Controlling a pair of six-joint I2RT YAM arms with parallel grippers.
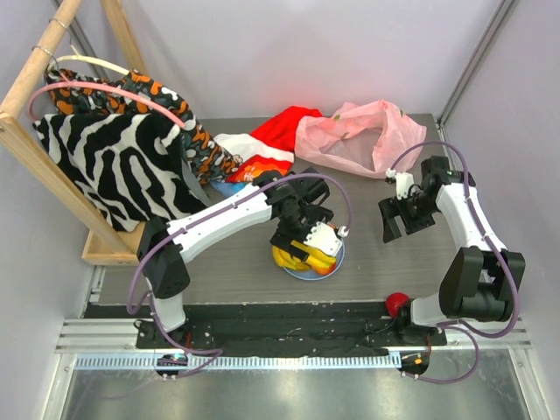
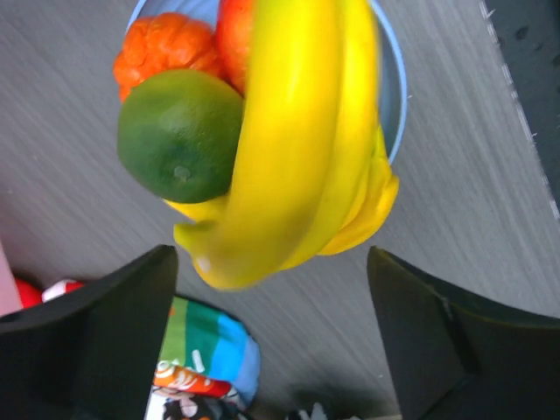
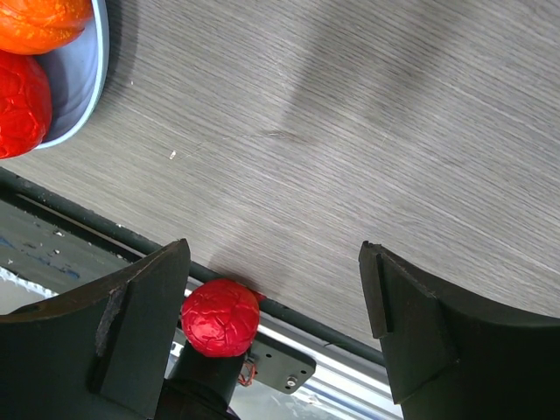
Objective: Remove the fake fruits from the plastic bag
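Observation:
A blue plate holds fake fruit: bananas, a green fruit, an orange and red fruit. My left gripper is open over the plate, fingers near the banana tips, nothing held. My right gripper stands open over bare table to the right, empty. The pink plastic bag lies at the back right, looking empty.
A red fruit sits beyond the front edge by the right arm's base. Red and white cloth lies at the back, a rack with patterned bags at left. Table around the plate's right is clear.

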